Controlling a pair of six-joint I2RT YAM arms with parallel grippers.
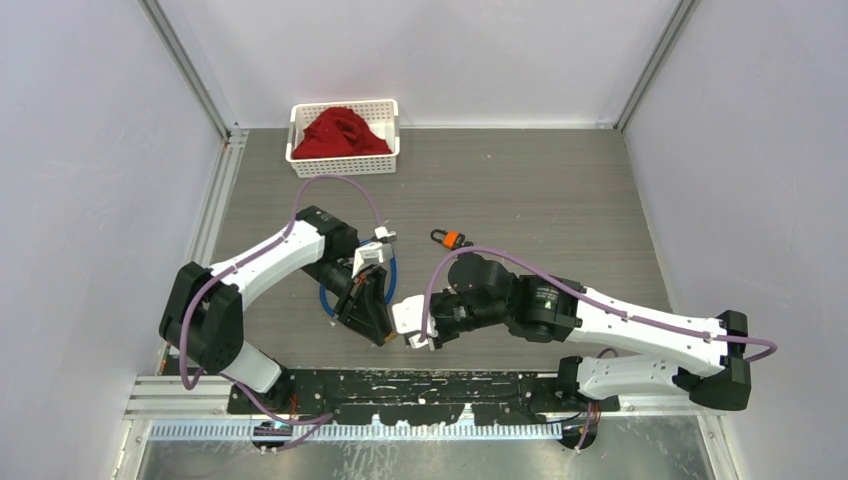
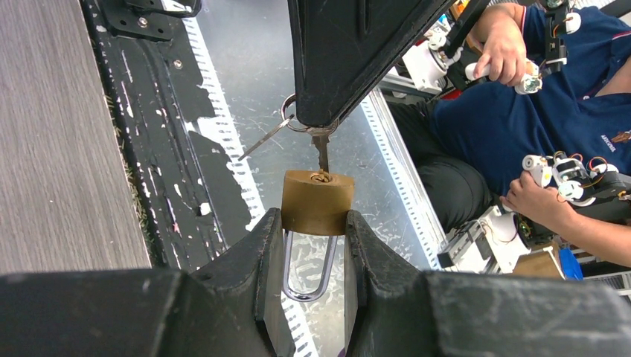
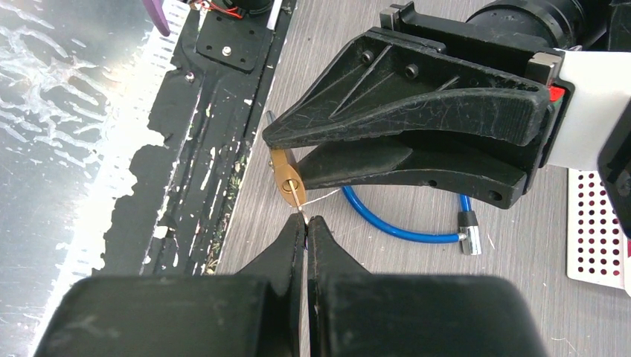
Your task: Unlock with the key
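Note:
A brass padlock [image 2: 316,201] with a silver shackle [image 2: 318,286] is held between the fingertips of my left gripper, shackle pointing down in the left wrist view. My right gripper is shut on a key [image 2: 323,152] on a ring with another key; the key's blade stands at the keyway in the padlock's end, seemingly in it. In the right wrist view the padlock [image 3: 287,186] sits in the left gripper's fingers, facing the right gripper. How deep the key sits is hard to tell.
A blue cable lock [image 3: 394,232] lies on the table behind the grippers. An orange and black lock [image 1: 451,239] lies at the middle. A white basket [image 1: 342,166] with red cloth stands at the back. The right half of the back table is clear.

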